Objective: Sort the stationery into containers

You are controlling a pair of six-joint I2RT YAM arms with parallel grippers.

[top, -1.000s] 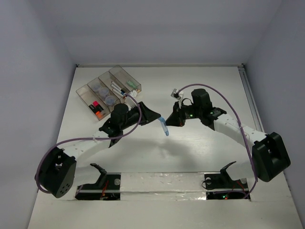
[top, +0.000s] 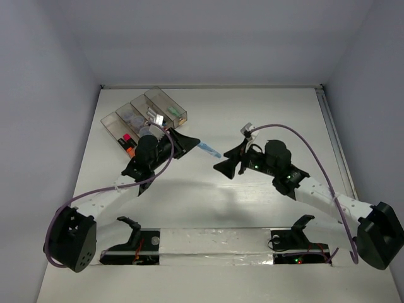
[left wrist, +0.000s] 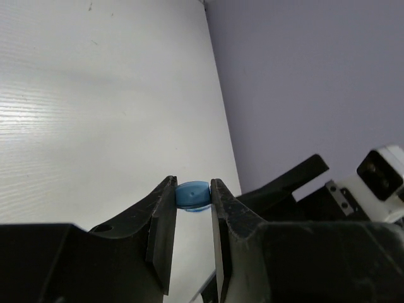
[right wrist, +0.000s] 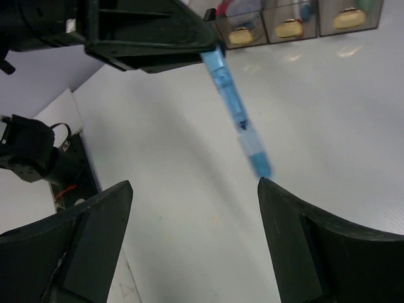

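Note:
A slim blue marker-like item (top: 209, 150) sticks out from the tip of my left gripper (top: 196, 142), which is shut on its one end. Seen by the right wrist camera, the blue item (right wrist: 235, 106) slants down from the left gripper's tips, its free end near one finger (right wrist: 287, 221) of my right gripper. That right gripper is open, with a wide gap and nothing held. In the left wrist view only the blue end (left wrist: 193, 195) shows between the fingertips. A clear divided container (top: 165, 101) stands at the back left, partly hidden by the left arm.
Inside the container lie red and orange items (top: 129, 144), round clear things (top: 134, 118) and a green piece (top: 173, 112) in separate compartments. The white table (top: 265, 107) is otherwise bare at the back and right.
The left gripper has moved left with the blue item, which now points toward the lower right. The right gripper was close at the item and is now open, lower and apart from it.

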